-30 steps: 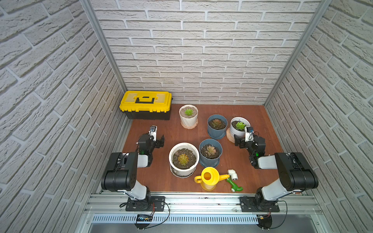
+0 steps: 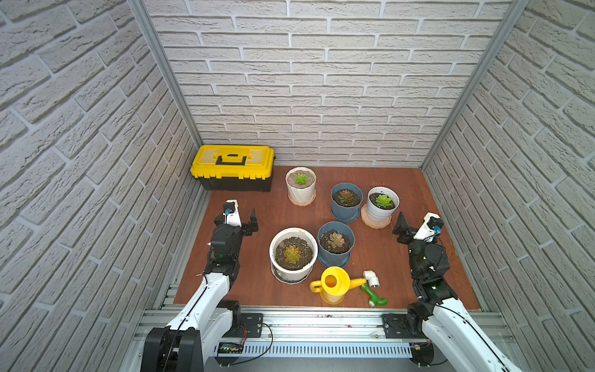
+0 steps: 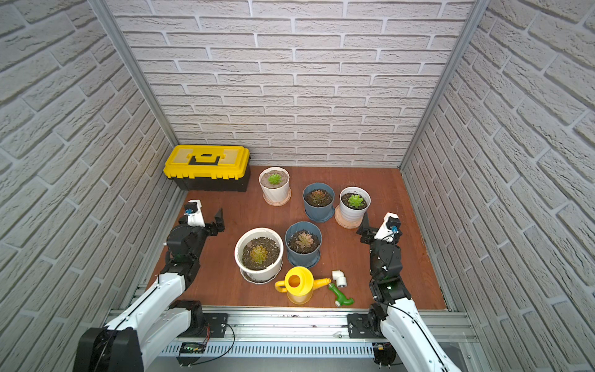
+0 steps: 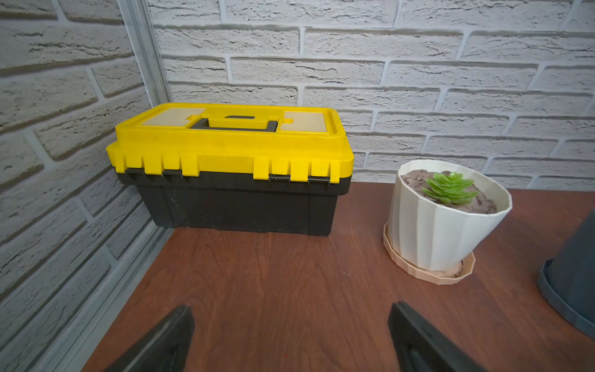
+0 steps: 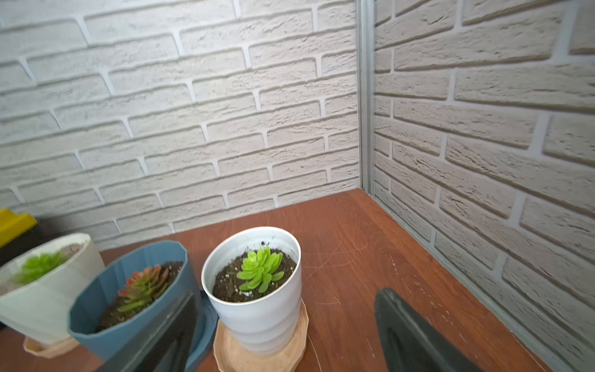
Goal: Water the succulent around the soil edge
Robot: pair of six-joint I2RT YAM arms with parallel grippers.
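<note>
A yellow watering can (image 2: 331,282) stands at the front middle of the wooden table. Succulents grow in several pots: a large white pot (image 2: 291,257) and a blue pot (image 2: 335,241) nearer the front, a white pot (image 4: 440,229), a blue pot (image 5: 124,310) and another white pot (image 5: 254,322) farther back. My left gripper (image 2: 241,223) hangs open and empty at the left, facing the toolbox. My right gripper (image 2: 404,228) is at the right with its fingers apart and nothing between them, facing the back right white pot.
A yellow-and-black toolbox (image 2: 233,167) sits at the back left. A white pipe elbow (image 2: 372,277) and a green piece (image 2: 375,297) lie beside the can. Table space is clear between toolbox and left gripper, and in the back right corner. Brick-patterned walls enclose three sides.
Both arms have changed posture, their forearms now stretched toward the back. The left gripper moved slightly left; the right moved right. The pots and can have stayed put.
</note>
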